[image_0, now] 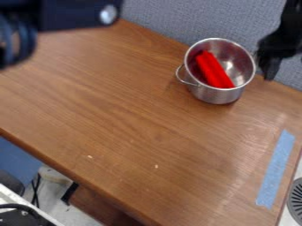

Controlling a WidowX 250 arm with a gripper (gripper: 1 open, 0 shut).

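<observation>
A steel pot (227, 92) with a wire handle sits at the back right of the wooden table, a red cylindrical object (213, 69) lying inside it. A dark, blurred part of the robot (276, 44) is at the top right edge, right of the pot and mostly out of frame; its fingers cannot be made out. Another dark blurred shape fills the top left corner.
The wooden table (118, 124) is clear across its middle and left. A strip of blue tape (276, 168) lies at the right. A grey padded wall stands behind the pot.
</observation>
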